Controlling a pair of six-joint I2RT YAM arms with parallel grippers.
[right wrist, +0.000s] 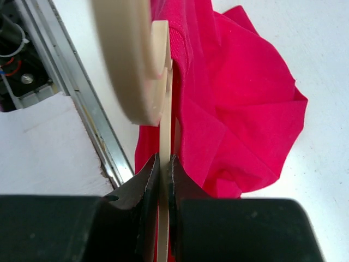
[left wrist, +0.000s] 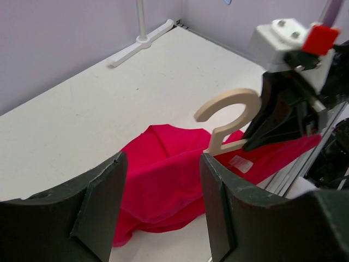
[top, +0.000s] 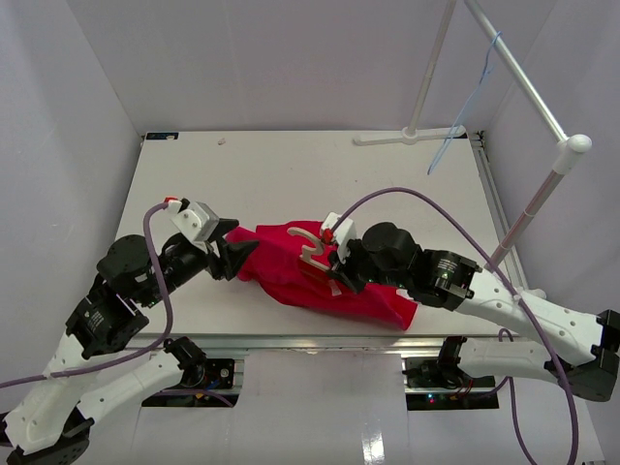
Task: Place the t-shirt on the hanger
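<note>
The red t-shirt lies crumpled near the table's front, stretched to the right. A wooden hanger has its hook raised, and its body runs into the shirt's fabric. My right gripper is shut on the hanger's thin wooden bar, with red cloth draped along it. My left gripper stands open above the shirt's left part, with nothing visible between its fingers; in the top view it sits at the shirt's left edge.
A white rack with a blue plastic hanger stands at the right. The back and left of the table are clear. A metal rail runs along the front edge.
</note>
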